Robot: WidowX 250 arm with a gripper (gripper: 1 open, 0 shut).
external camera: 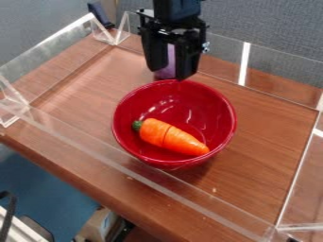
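Observation:
A red bowl (202, 109) sits in the middle of the wooden surface, with an orange carrot (177, 138) with a green top lying inside it. The black gripper (171, 66) hangs above and behind the bowl at the top centre. A purple object (164, 72) shows partly behind it, mostly hidden; whether it is between the fingers or behind them is unclear.
Clear plastic walls (76, 132) border the wooden surface (265, 137). Bare wood lies left and right of the bowl. Blue floor and some cluttered items show beyond the near left edge.

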